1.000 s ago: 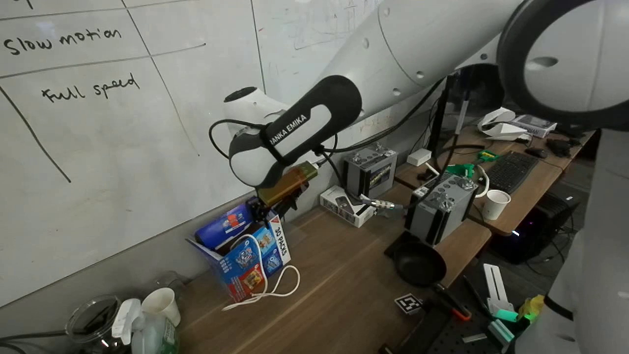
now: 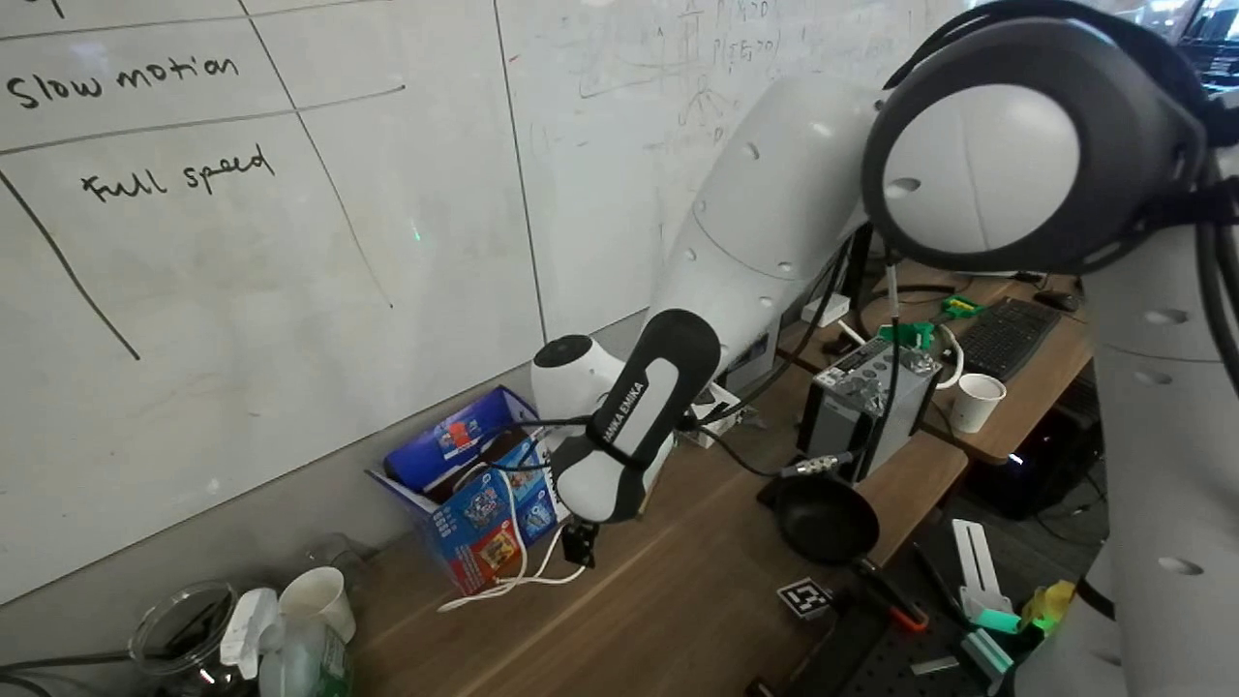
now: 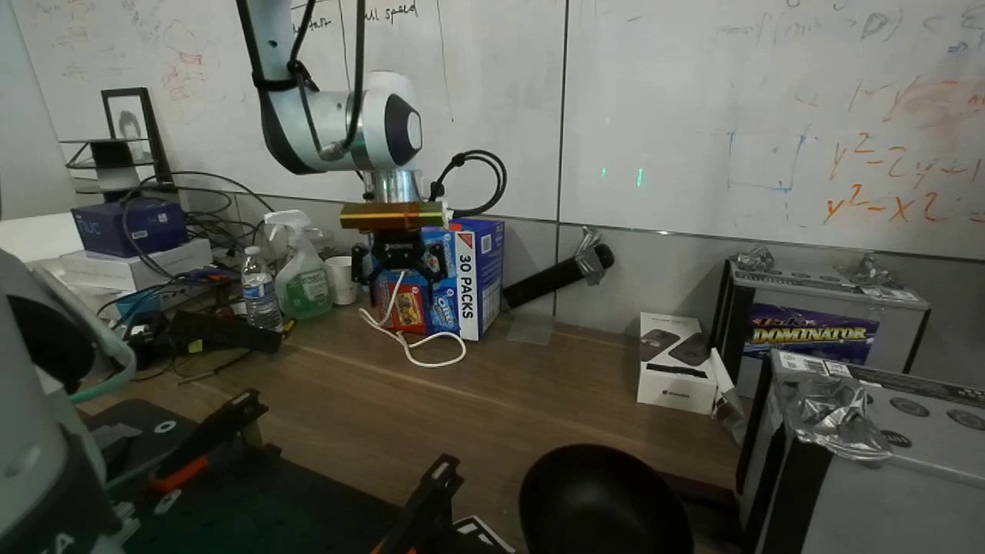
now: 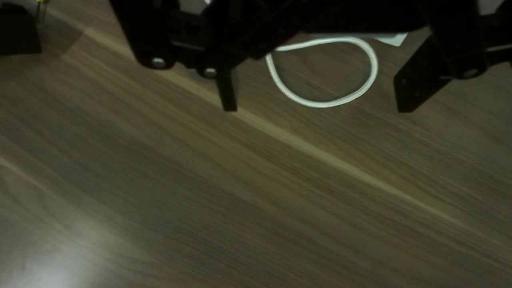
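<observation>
A white cord (image 3: 435,361) hangs out of the blue snack box (image 3: 468,278) and ends in a loop on the wooden table. My gripper (image 3: 399,277) hangs in front of that box in exterior view 2, its fingers spread. From the wrist, the gripper is open with bare table between its fingertips, and the loop of the cord (image 4: 331,103) curves behind them. The gripper (image 2: 581,546) appears small in exterior view 1, close to the cord (image 2: 563,575) and the front of the box (image 2: 488,523). Nothing is held.
Left of the box stand a spray bottle (image 3: 305,277), a water bottle (image 3: 258,291) and a paper cup (image 3: 342,280). A black pan (image 3: 605,503) sits nearer the front, and a white phone box (image 3: 676,365) lies to the right. The table's middle is clear.
The arm has come down and away from above the box's opening, so the gripper is now low in front of it. The cord and box look unmoved.
</observation>
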